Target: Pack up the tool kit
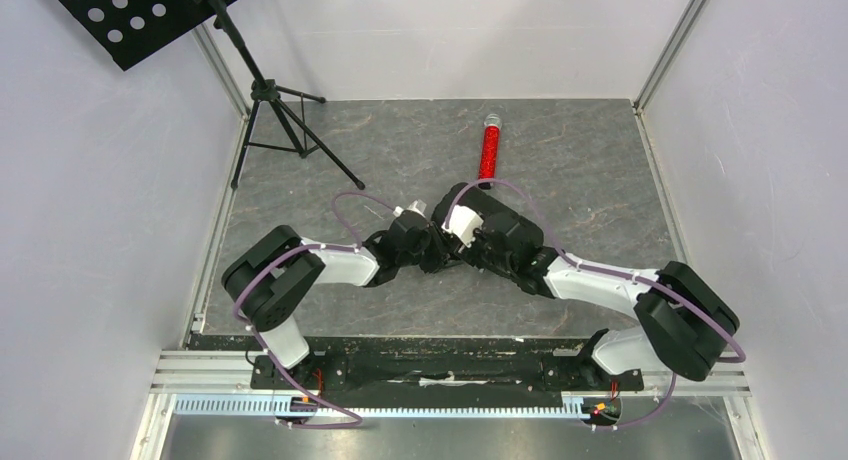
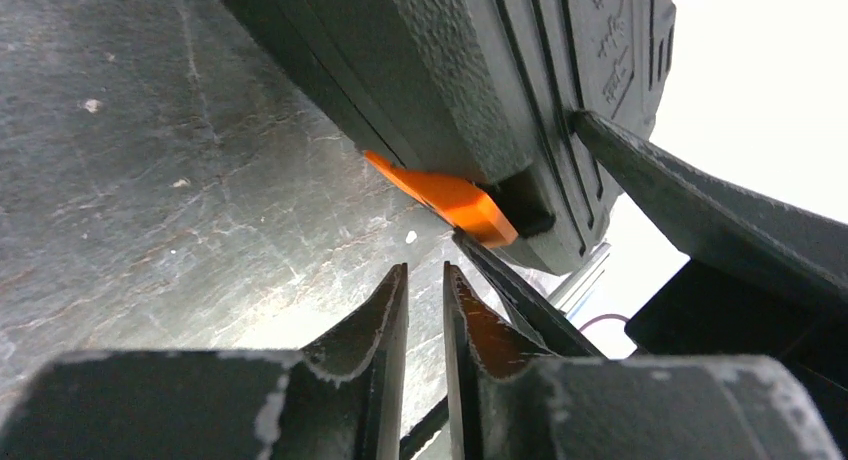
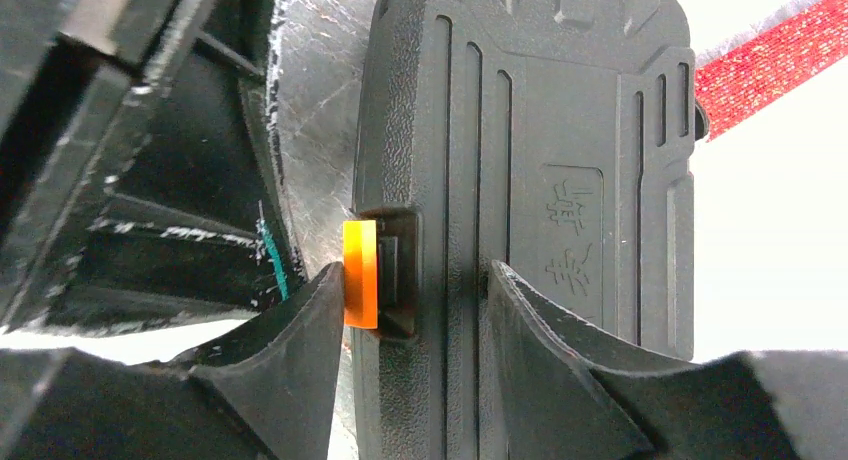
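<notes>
The black tool kit case (image 3: 560, 130) lies in mid-floor in the top view, mostly under my grippers. Its orange latch (image 2: 440, 195) shows on the side edge. My left gripper has its tips close together below the latch in the left wrist view; what is between them is hard to see. My right gripper is part open over the case's edge in the right wrist view, one fingertip at the orange latch (image 3: 360, 275), the other on the ribbed face.
A red cylinder (image 1: 490, 150) lies behind the case. A black stand (image 1: 300, 140) is at the back left. The grey floor (image 1: 600, 200) is clear to the right.
</notes>
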